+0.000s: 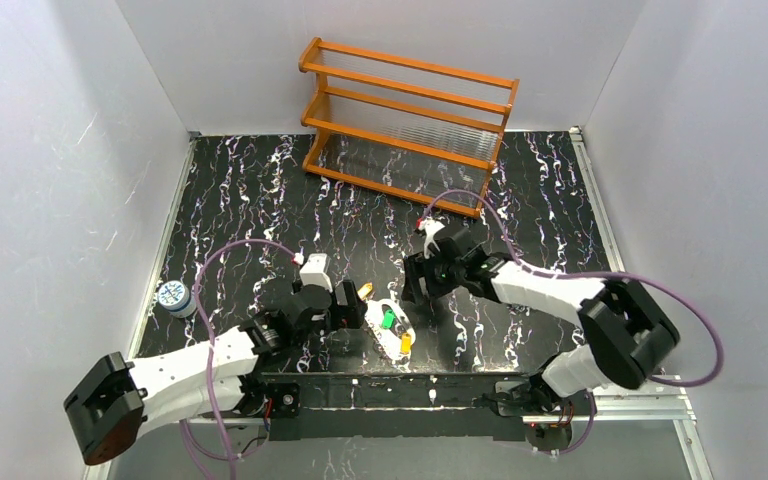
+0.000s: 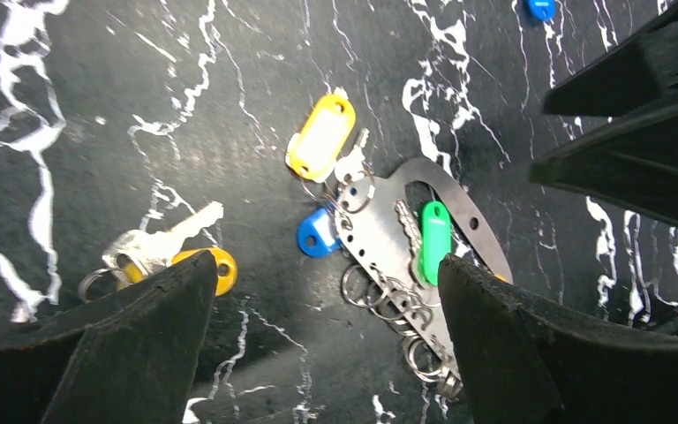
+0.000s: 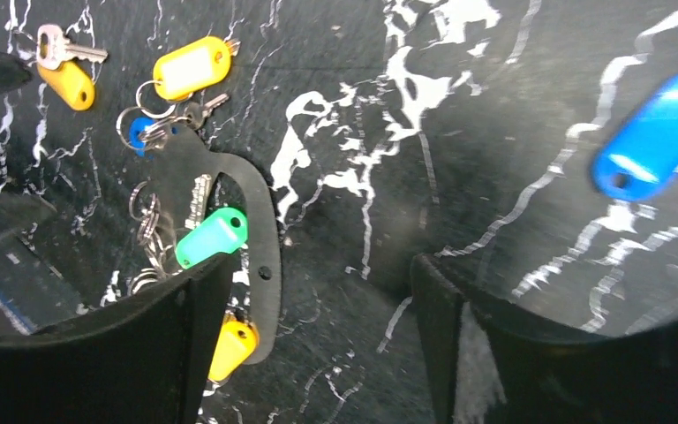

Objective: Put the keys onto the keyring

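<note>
The keyring is a flat silver metal holder (image 2: 397, 225) with a curved arm and several loops, lying on the black table. A green-tagged key (image 2: 435, 238) rests across it. At its far end are a yellow tag (image 2: 322, 137) with a key and a blue tag (image 2: 318, 233), both close to its loops. A loose key (image 2: 163, 238) with a yellow tag lies apart to the left. Another blue tag (image 3: 658, 141) lies to the right of the holder. My left gripper (image 1: 348, 303) stands open over the holder's left side. My right gripper (image 1: 417, 279) is open, up and right of it; neither holds anything.
A wooden rack (image 1: 410, 125) stands at the back. A white round container (image 1: 175, 298) sits at the far left. An orange-yellow tag (image 3: 232, 349) lies at the holder's near end. Bare table separates the holder and rack.
</note>
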